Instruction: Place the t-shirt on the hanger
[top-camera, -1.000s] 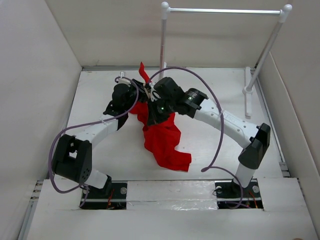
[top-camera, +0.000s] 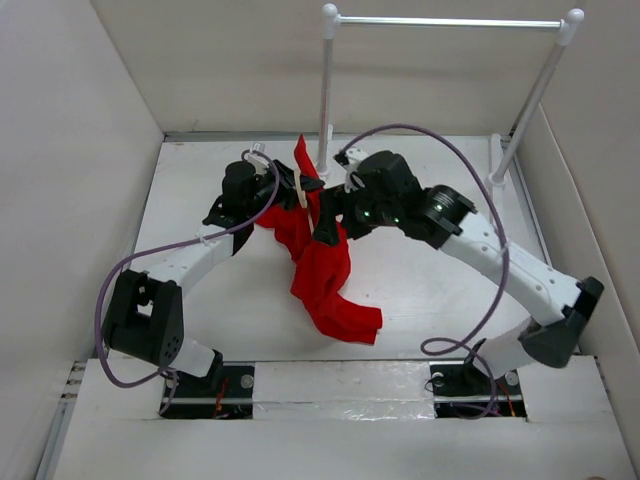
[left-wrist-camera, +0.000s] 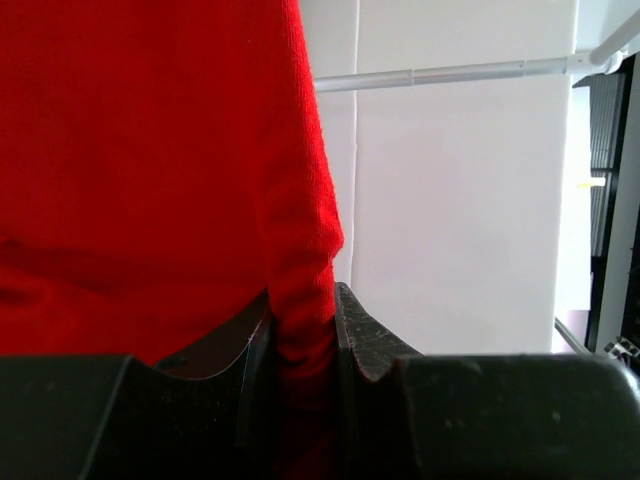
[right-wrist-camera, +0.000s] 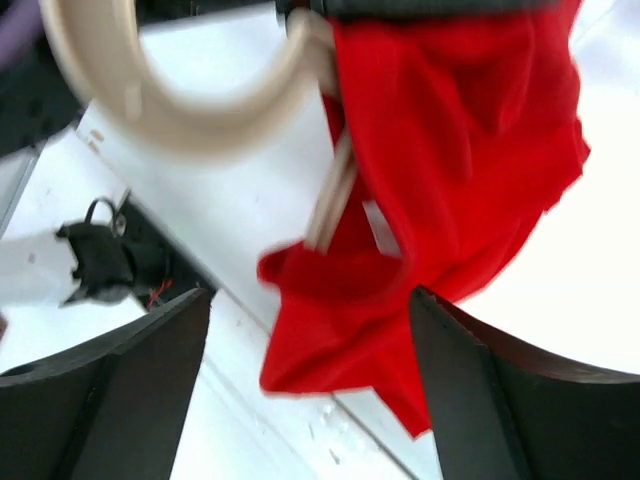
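My left gripper is shut on the red t-shirt (left-wrist-camera: 150, 140), a folded band of cloth between its fingers. In the top view the shirt (top-camera: 320, 290) hangs beneath both grippers and drapes toward the front. A light wooden hanger (right-wrist-camera: 200, 120) is up by the left gripper, its lower bar running into the shirt's red folds in the right wrist view. My right gripper (top-camera: 335, 215) is just right of the hanger, open, its fingers above the cloth with nothing clearly between them.
A white rack with a horizontal rail (top-camera: 450, 25) stands at the back right. The table (top-camera: 190, 300) is bare on either side of the shirt. White walls enclose the sides and back.
The right arm has shifted rightward, away from the left gripper. The upper tip of the shirt and the hanger have moved slightly right, and more of the hanger shows.
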